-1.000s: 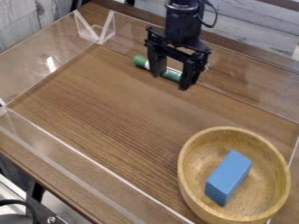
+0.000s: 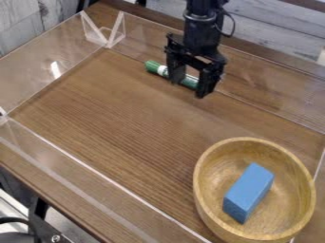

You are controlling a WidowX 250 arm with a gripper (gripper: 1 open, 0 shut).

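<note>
My dark gripper (image 2: 193, 69) hangs at the top middle, open, its fingers over a green object (image 2: 162, 70) that lies on the wooden table (image 2: 127, 133); part of that object is hidden behind the gripper. A blue block (image 2: 248, 193) lies inside a wooden bowl (image 2: 212, 191) at the bottom right.
Clear plastic pieces (image 2: 105, 33) stand at the back left near the table's edge. The middle and left of the table are bare. A dark cable shows at the bottom left corner.
My gripper has moved slightly down, lower in the frame, and looks narrower or turned. The bowl, blue block and green object look unmoved.
</note>
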